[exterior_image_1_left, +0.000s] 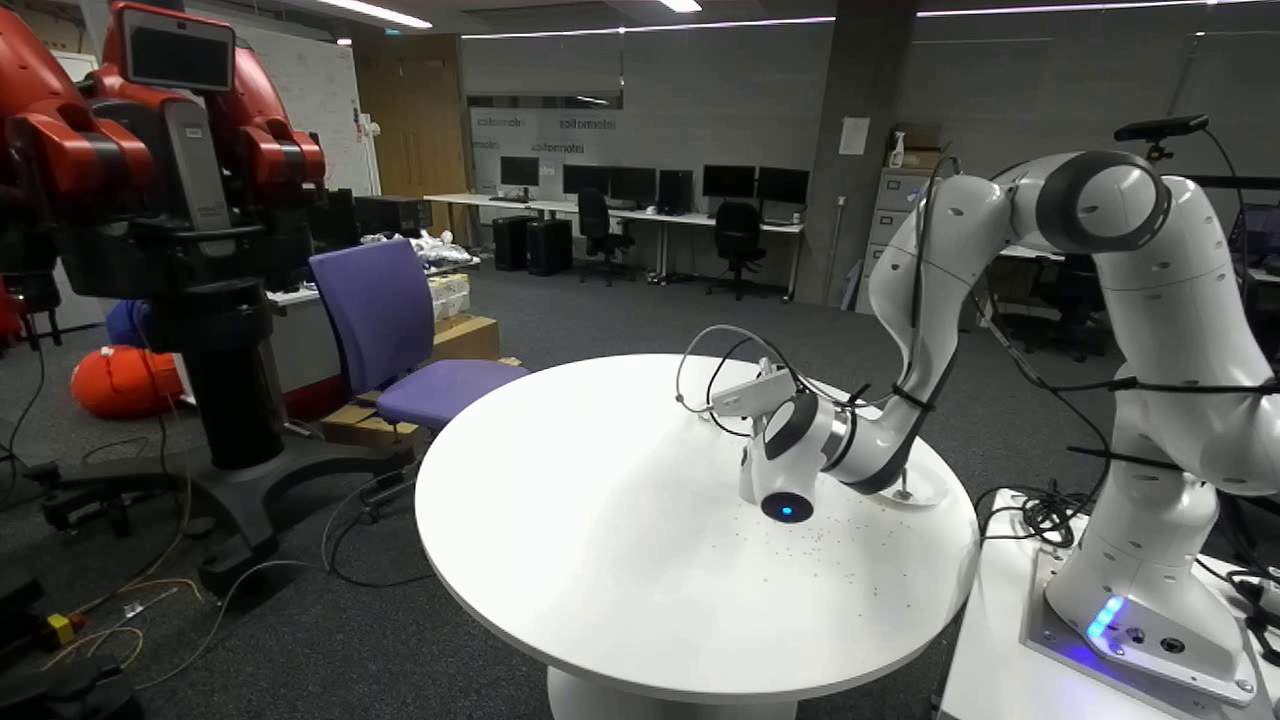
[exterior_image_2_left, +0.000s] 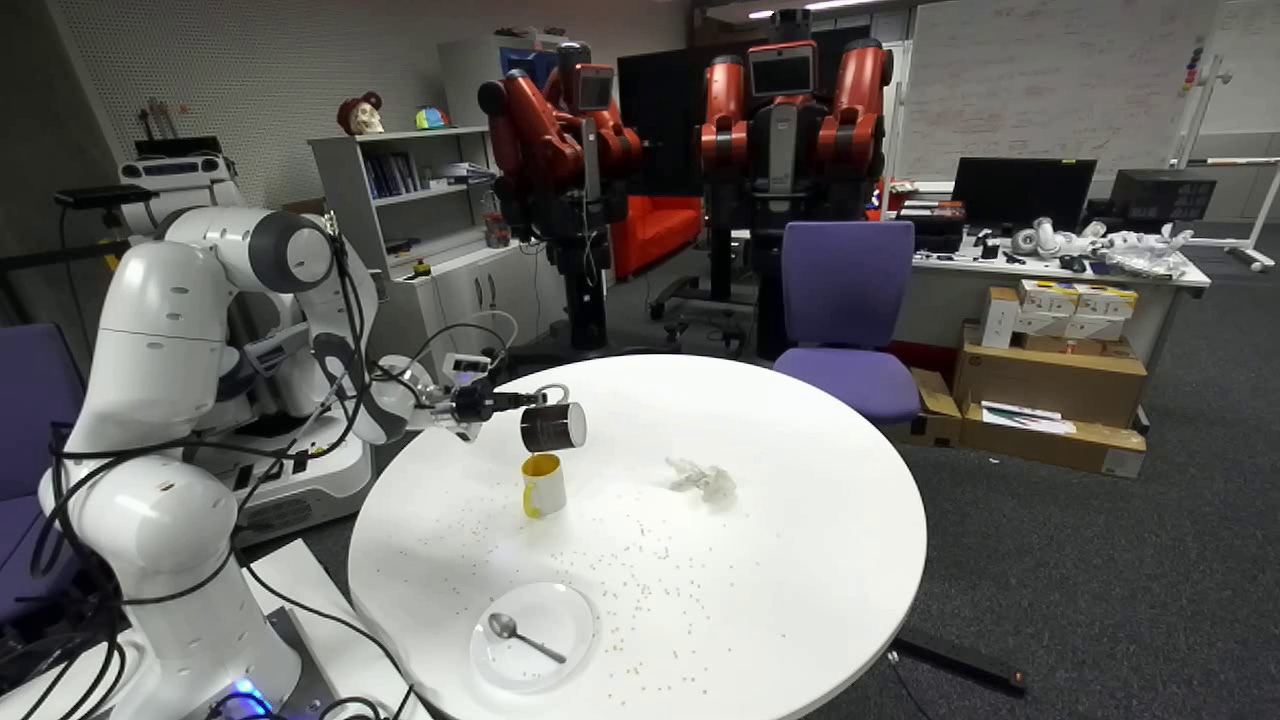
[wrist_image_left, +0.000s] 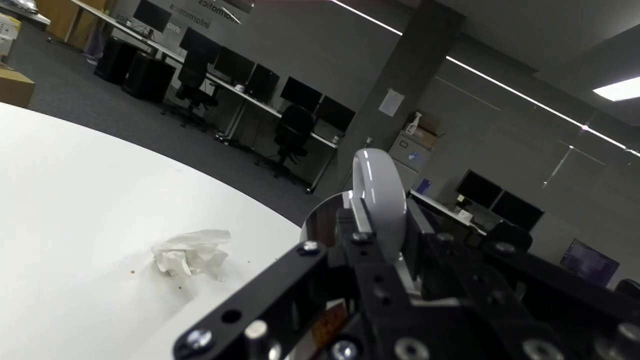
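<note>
My gripper (exterior_image_2_left: 540, 398) is shut on the handle of a dark mug (exterior_image_2_left: 549, 428), which is held on its side above the table. In the wrist view the mug's pale handle (wrist_image_left: 384, 195) stands up between the fingers, and part of its dark body (wrist_image_left: 322, 221) shows behind them. Just below the held mug, a white mug (exterior_image_2_left: 547, 492) with a yellow inside and yellow handle stands upright on the table. Whether the two mugs touch, and what either contains, cannot be told. In exterior view 1 the arm's hand hides both mugs.
The round white table (exterior_image_2_left: 828, 540) has many small crumbs strewn over it. Crumpled tissue (exterior_image_2_left: 703, 480) lies right of the mugs in exterior view 2. A white plate (exterior_image_2_left: 576, 618) with a spoon (exterior_image_2_left: 525, 637) is near the front edge. The table's right side is mostly clear.
</note>
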